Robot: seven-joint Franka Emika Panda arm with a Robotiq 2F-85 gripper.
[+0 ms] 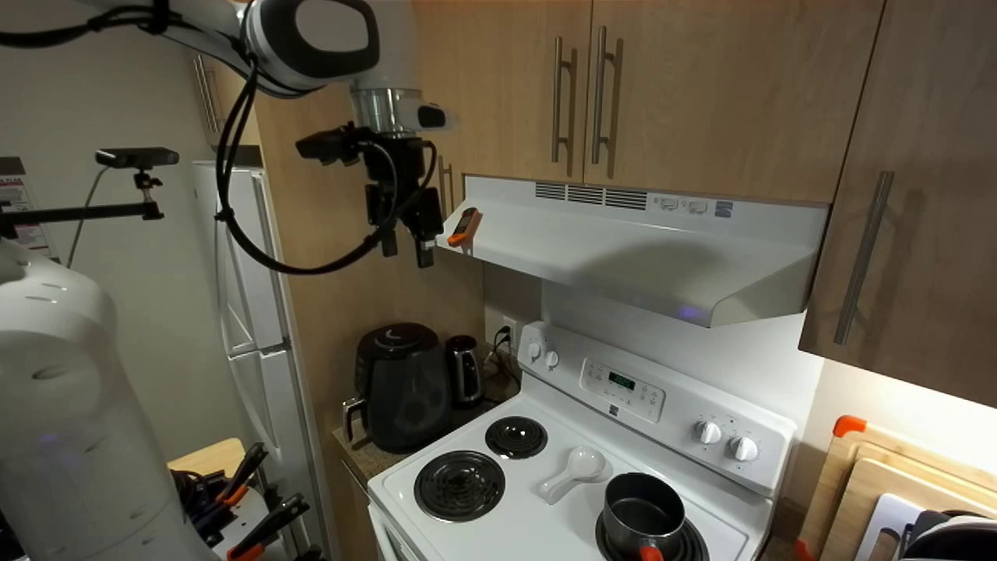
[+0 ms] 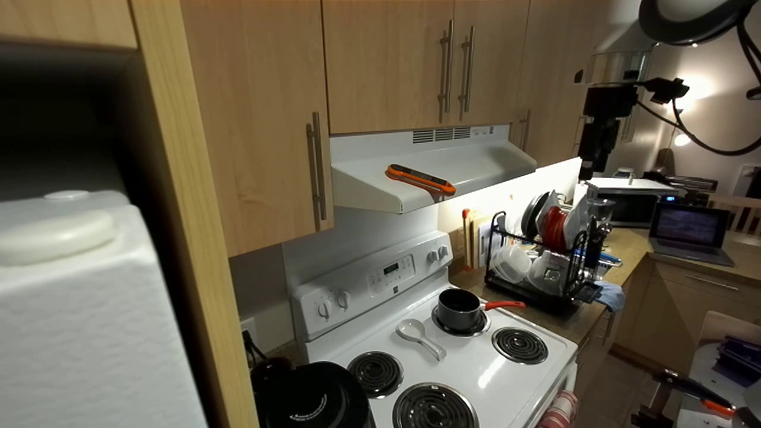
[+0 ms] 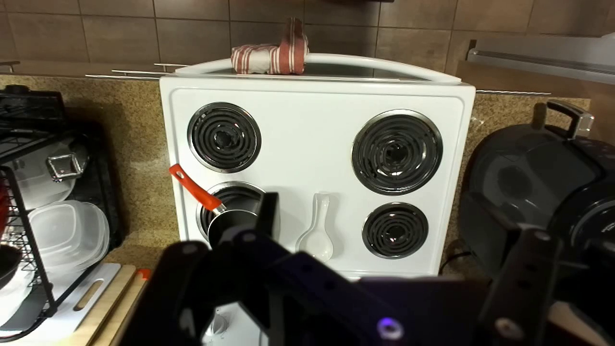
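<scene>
High in front of the range hood, my gripper (image 1: 407, 251) points down, fingers apart with nothing between them. In exterior view 2 the gripper (image 2: 587, 170) shows at the upper right, well away from the stove. A black pot (image 1: 642, 509) with a red handle (image 3: 196, 188) sits on one coil burner. Beside it a white spoon rest (image 3: 316, 242) lies on the white stovetop (image 3: 305, 138). An orange-and-black thermometer-like tool (image 2: 421, 178) is attached to the front of the hood (image 1: 598, 243). The wrist view looks down at the stove, its lower part blocked by the gripper.
A black air fryer (image 1: 403, 388) and a small kettle (image 1: 463, 369) stand left of the stove in exterior view 1. Across the stove are a loaded dish rack (image 2: 535, 274) and cutting boards (image 1: 864, 486). A striped towel (image 3: 271, 58) hangs on the oven handle. Three burners are bare.
</scene>
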